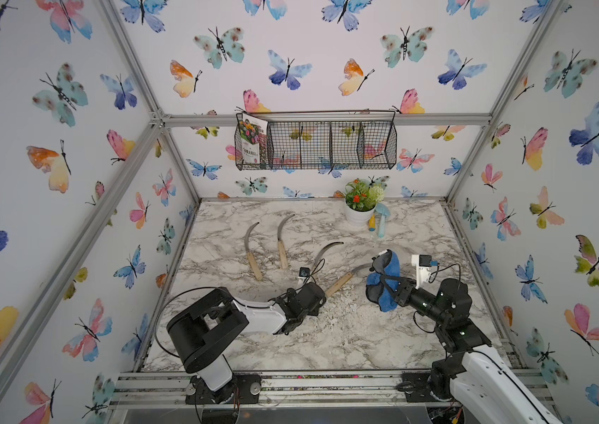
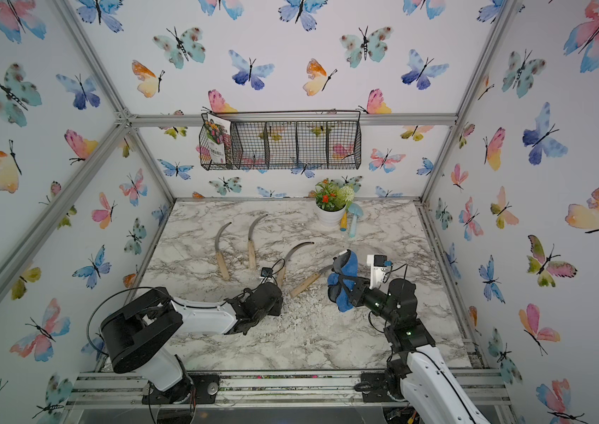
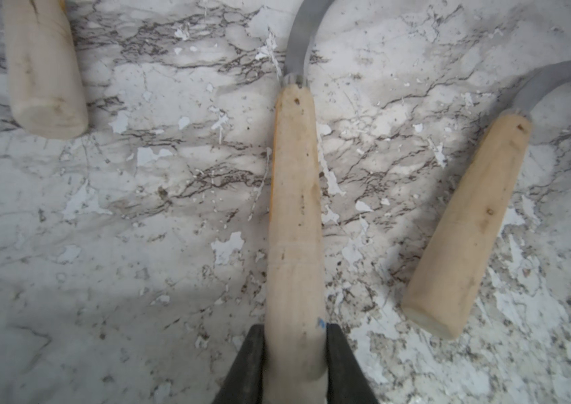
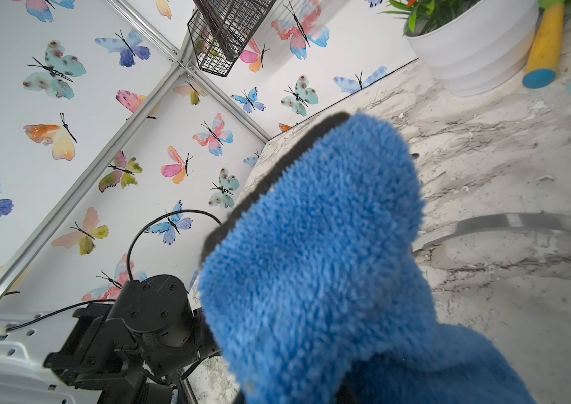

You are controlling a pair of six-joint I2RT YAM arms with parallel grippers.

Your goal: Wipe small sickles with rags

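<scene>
My left gripper is shut on the wooden handle (image 3: 295,195) of a sickle, low over the table, with the curved blade (image 3: 302,40) pointing away. Another sickle (image 1: 339,284) lies just right of it; two more, lie farther back left. My right gripper (image 1: 402,289) is shut on a blue rag (image 4: 319,256) with a dark side, held above the right part of the table; its fingers are mostly hidden by the cloth.
A potted plant (image 1: 360,212) with blue and yellow handled items stands at the back. A wire basket (image 1: 315,141) hangs on the back wall. The table (image 1: 221,335) is clear at front left and front right.
</scene>
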